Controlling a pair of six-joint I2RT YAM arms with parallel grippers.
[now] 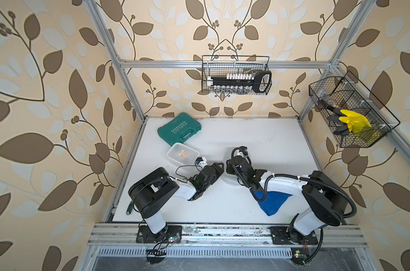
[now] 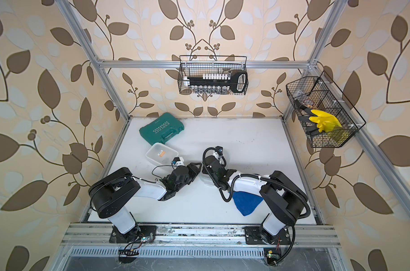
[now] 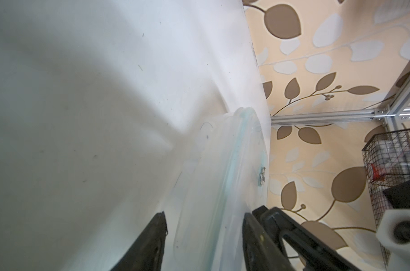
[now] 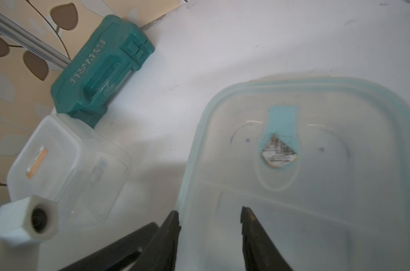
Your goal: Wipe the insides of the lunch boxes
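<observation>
A clear lunch box (image 4: 277,198) with a pale blue rim stands mid-table, mostly hidden under the arms in the top views. My left gripper is open at its side, the translucent box wall showing between the fingers; contact cannot be judged. Over the box's near part, my right gripper has its fingers apart, no cloth between them. A second clear lunch box (image 1: 183,154), with an orange label, sits to the left. The blue cloth (image 1: 272,202) lies flat on the table, partly under the right forearm.
A green case (image 1: 180,128) lies behind the second box. A tool handle (image 1: 130,208) shows beside the left arm. Wire baskets (image 1: 236,76) hang at the back and right. The table's back right is clear.
</observation>
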